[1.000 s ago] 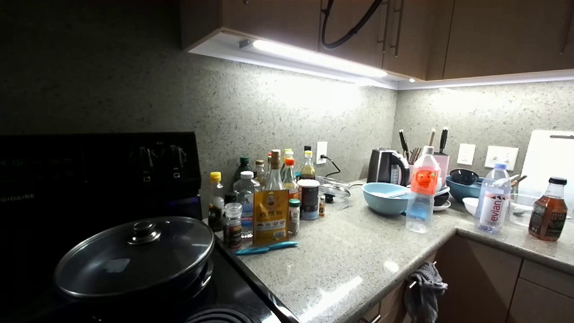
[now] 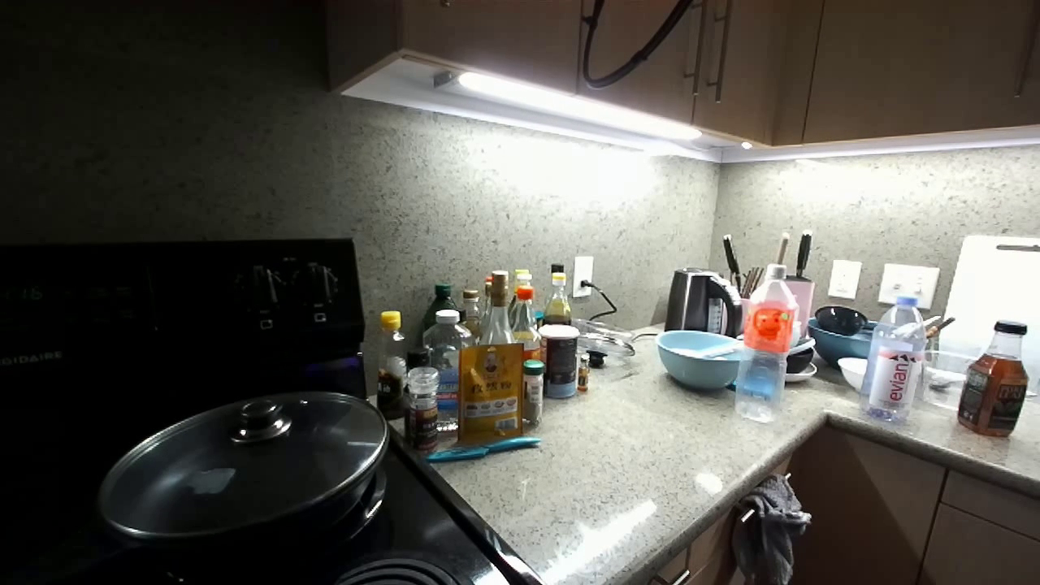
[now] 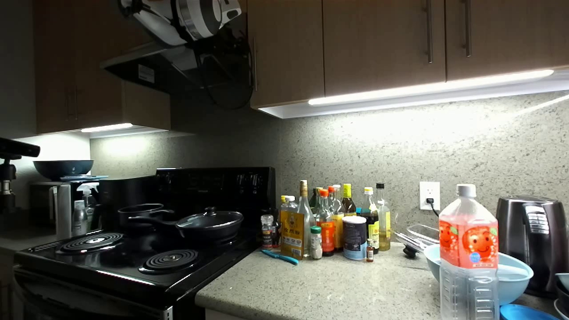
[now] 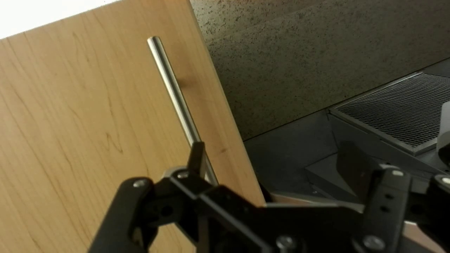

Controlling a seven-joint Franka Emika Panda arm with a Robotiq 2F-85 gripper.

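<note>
In the wrist view, my gripper stands open with its two fingers wide apart. A pale wooden cabinet door (image 4: 97, 114) fills the left side of that view, carrying a slim metal bar handle (image 4: 177, 99). The left finger (image 4: 197, 158) overlaps the handle's lower part; whether they touch cannot be told. On the other side, the right finger appears beyond the door's edge, against the dark hood. Exterior view 2 has the white arm (image 3: 194, 18) high up by the upper cabinets, its gripper lost in shadow. Only a black cable shows in exterior view 1.
The range hood (image 3: 144, 66) is close to the arm. Below, a lidded pan (image 2: 244, 468) rests on the stove. Several bottles (image 2: 497, 322) crowd the counter by the wall, with a tall plastic bottle (image 2: 762, 361) and a blue bowl (image 2: 697, 366) farther right.
</note>
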